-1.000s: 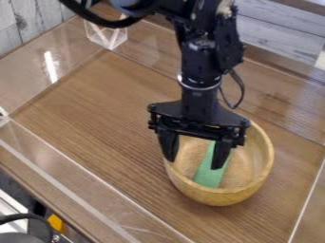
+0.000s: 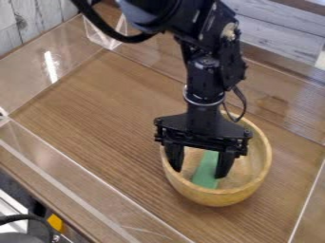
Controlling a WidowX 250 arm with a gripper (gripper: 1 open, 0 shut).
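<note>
A tan wooden bowl point(image 2: 216, 194) stands on the wooden table at the lower right. A green object point(image 2: 207, 173) lies inside it. My black gripper point(image 2: 200, 158) is over the bowl, its fingers pointing down into it on either side of the green object, partly hiding it. The fingers stand apart; whether they touch the object cannot be told from this view.
The wooden table point(image 2: 89, 114) is bare to the left of the bowl. A clear strip runs along its near left edge, with cables below at the lower left corner. A pale wall lies at the back.
My gripper has come lower into the bowl, over the green object, and more of that object is now hidden.
</note>
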